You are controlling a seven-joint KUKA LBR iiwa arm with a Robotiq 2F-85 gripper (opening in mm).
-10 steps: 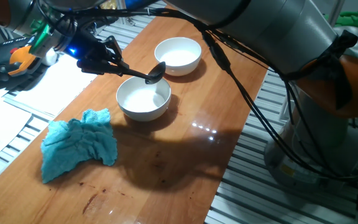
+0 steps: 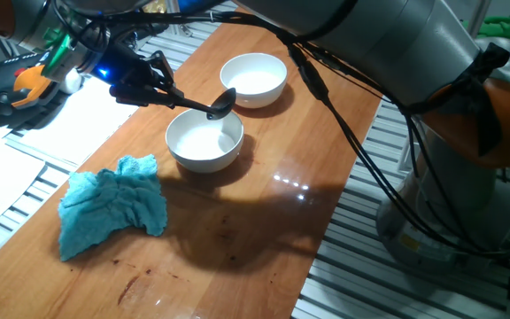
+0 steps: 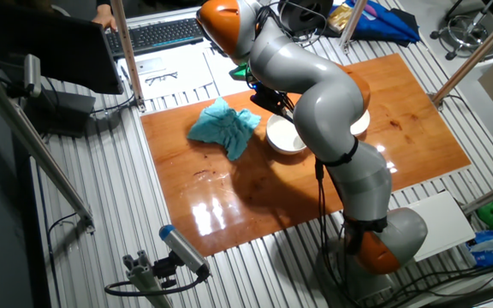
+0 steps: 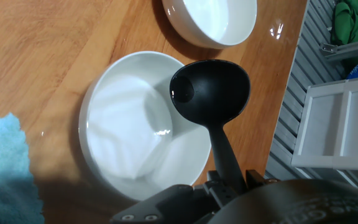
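A black ladle (image 4: 210,93) is held by its handle in my gripper, which is shut on it. Its bowl hangs over the right rim of the nearer white bowl (image 4: 126,124) in the wrist view, and a small glint with a dark round patch shows inside it. The nearer bowl looks empty apart from shadows and reflections. Farther along the table stands the second white bowl (image 2: 253,78), its inside bright and plain. In exterior view 1 the gripper (image 2: 168,94) is above the table, left of the ladle's bowl. Exterior view 2 has the arm covering most of the ladle.
A crumpled turquoise cloth (image 2: 113,206) lies on the wooden table (image 2: 246,226) beside the nearer bowl. Bare wood lies towards the front, with light reflections. Papers (image 3: 165,81) and a keyboard (image 3: 157,36) are off the table's far side. Loose cables (image 2: 361,146) hang along the arm.
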